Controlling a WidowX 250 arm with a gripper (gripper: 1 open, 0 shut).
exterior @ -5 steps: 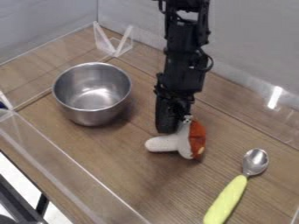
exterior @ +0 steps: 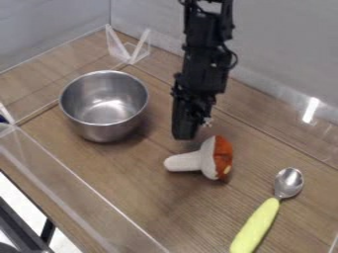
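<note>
A toy mushroom (exterior: 204,158) with a white stem and an orange-red cap lies on its side on the wooden counter. Just behind and above it is my black gripper (exterior: 192,126), raised clear of the mushroom. Its fingers are dark and overlap, so their spread is unclear. A steel bowl (exterior: 105,105) stands to the left of the gripper.
A spoon (exterior: 255,224) with a yellow-green handle lies at the lower right. A clear three-cornered plastic piece (exterior: 128,49) is at the back left. Walls bound the counter at the back, and a clear edging runs along the left. The front middle is bare.
My gripper has moved up and slightly back from the mushroom, which it was touching or over. The mushroom, bowl and spoon look unmoved.
</note>
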